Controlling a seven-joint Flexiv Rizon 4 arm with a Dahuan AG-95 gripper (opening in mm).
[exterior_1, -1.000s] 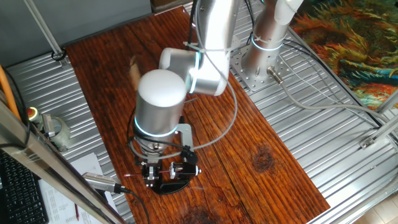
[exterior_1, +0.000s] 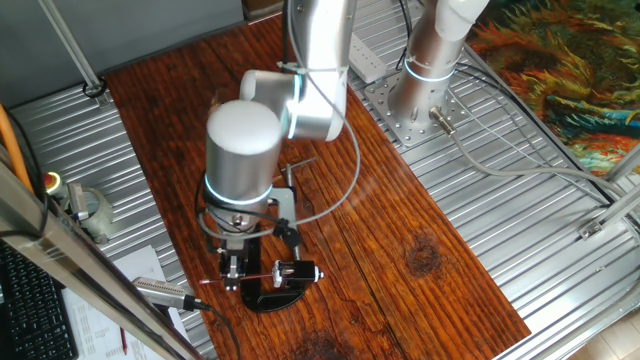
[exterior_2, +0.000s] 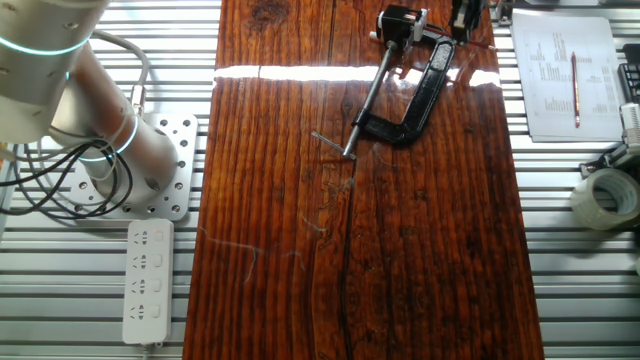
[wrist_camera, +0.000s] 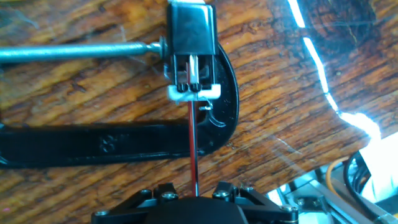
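Observation:
A thin red pencil-like rod (wrist_camera: 192, 127) runs from the white front of a small black box (wrist_camera: 192, 31) down toward my gripper. The fingers stand open, one finger on each side of the rod, with gaps visible on both sides. Behind the gripper's dark body the rod is hidden in the wrist view; in exterior view 1 its tip (exterior_1: 206, 281) shows on the gripper's left. A black C-clamp (exterior_2: 425, 90) lies beneath the box on the wooden board. In exterior view 2 only part of the gripper (exterior_2: 467, 15) shows at the top edge.
The wooden board (exterior_2: 270, 260) is mostly clear. Beside it are a silver base (exterior_1: 415, 105), a power strip (exterior_2: 150, 280), a tape roll (exterior_2: 605, 198) and paper (exterior_2: 565, 70) with a pencil on it. A cable loops from the arm over the board.
The arm has shifted left in exterior view 1, and my gripper sits slightly farther left along the rod. The rod, box and clamp look unmoved.

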